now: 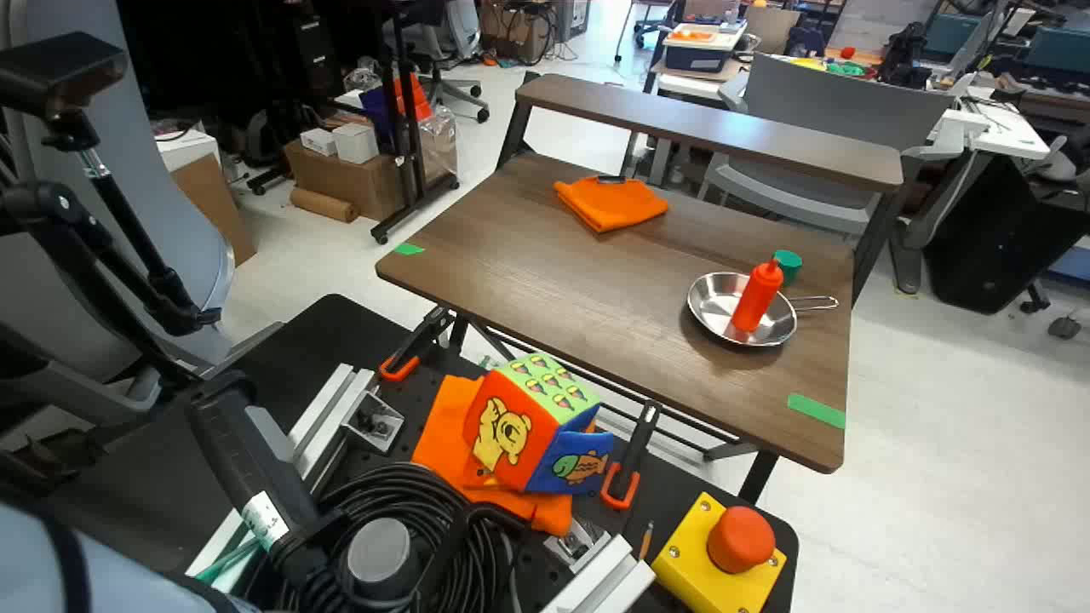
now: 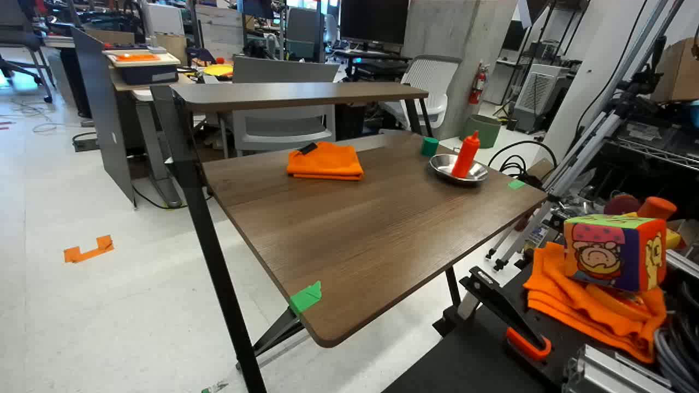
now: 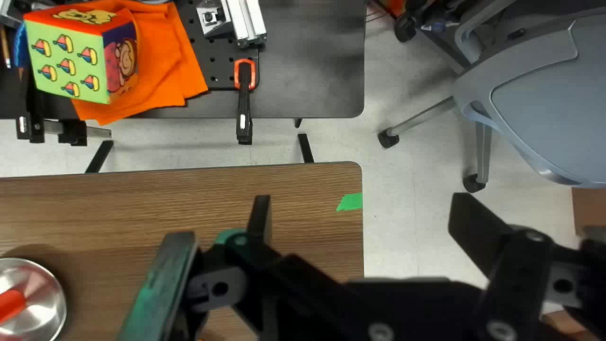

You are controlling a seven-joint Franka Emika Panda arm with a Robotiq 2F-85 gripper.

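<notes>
In the wrist view my gripper is open, its dark fingers [image 3: 472, 224] wide apart with nothing between them. Below it are the right end of the brown table [image 3: 295, 184] and the pale floor. A shiny metal pan [image 1: 707, 298] holds an upright red squeeze bottle [image 1: 757, 296], with a small green cup [image 1: 788, 264] just behind; the wrist view catches only part of the pan [image 3: 48, 301]. A folded orange cloth [image 2: 324, 161] with a dark item [image 2: 308, 148] on top lies farther along the table. Neither exterior view clearly shows the gripper.
A raised shelf [image 1: 715, 128] runs along the table's back edge. On the black stand [image 3: 318, 62] are a colourful soft cube [image 1: 531, 424] over orange cloth, clamps [image 3: 244, 102], coiled cable [image 1: 409, 521] and a red button box [image 1: 720, 552]. Much of the tabletop's middle is bare.
</notes>
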